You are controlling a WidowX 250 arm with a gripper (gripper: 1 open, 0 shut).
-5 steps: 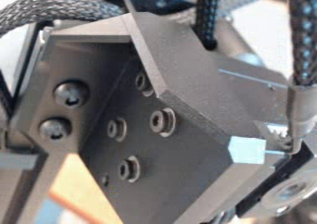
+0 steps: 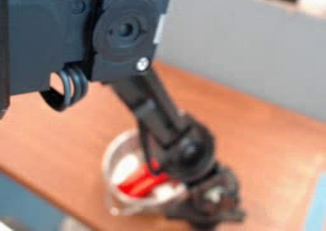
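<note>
Black arm links fill the upper left of the view, with a round joint (image 2: 124, 30) near the top. A thinner black link runs down to a dark, blurred assembly (image 2: 204, 192) at the lower right. Behind it, a silver metal pot on the wooden table holds a red object (image 2: 137, 182) and something white, partly hidden by the arm. I cannot make out gripper fingertips or whether anything is between them.
The orange-brown table (image 2: 268, 130) is mostly clear at right and left. A grey panel (image 2: 242, 53) stands behind it. A light blue item lies at the lower right edge.
The large black bracket that filled the view has moved out of it, uncovering the table, the container with the red object and the lower arm.
</note>
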